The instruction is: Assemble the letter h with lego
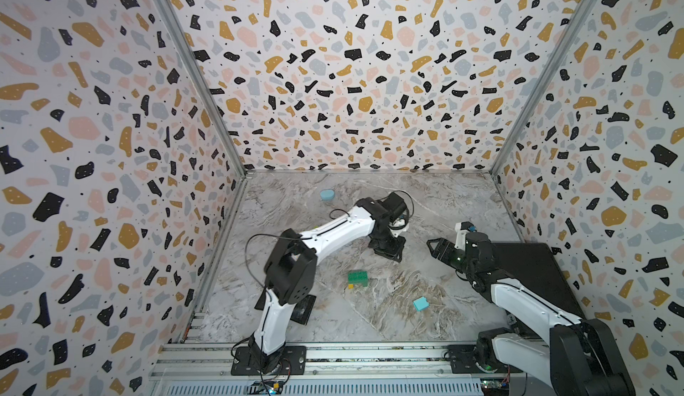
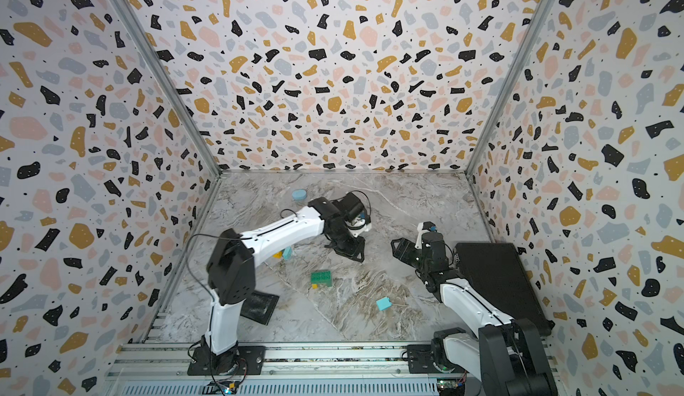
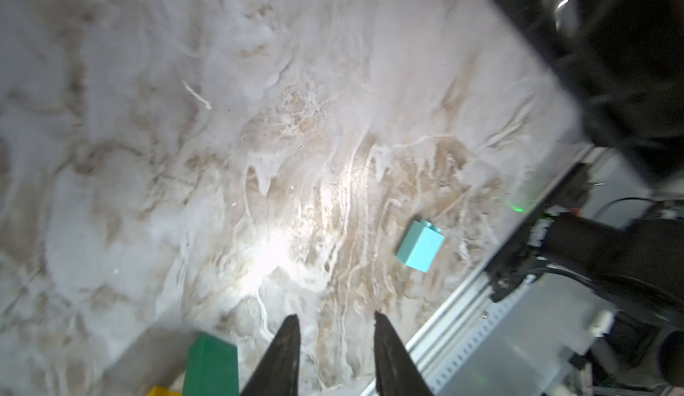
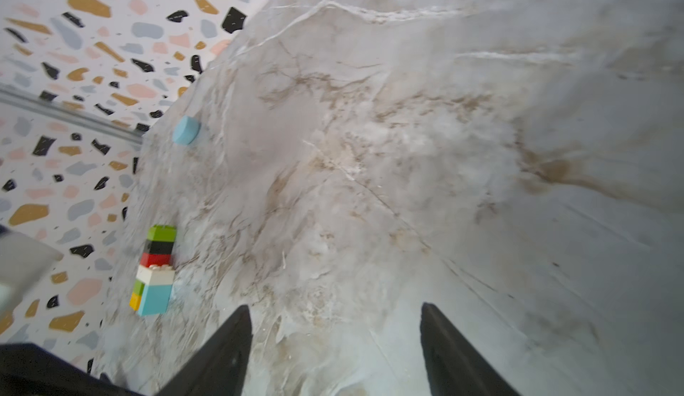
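A cyan brick (image 1: 420, 303) (image 3: 420, 246) lies alone on the front of the table. A green brick (image 1: 357, 279) (image 3: 211, 367) with a small yellow brick (image 3: 164, 391) sits left of it. Stacked coloured bricks (image 4: 153, 275) stand beyond, partly hidden by the left arm in the top left view. My left gripper (image 1: 388, 250) is raised behind the green brick, fingertips apart with nothing visible between. My right gripper (image 1: 441, 250) is raised to its right, open and empty.
A blue round object (image 1: 327, 194) lies at the back left. A dark mat (image 1: 527, 275) covers the right side; a black pad (image 2: 260, 307) lies front left. The middle right of the table is otherwise bare marble.
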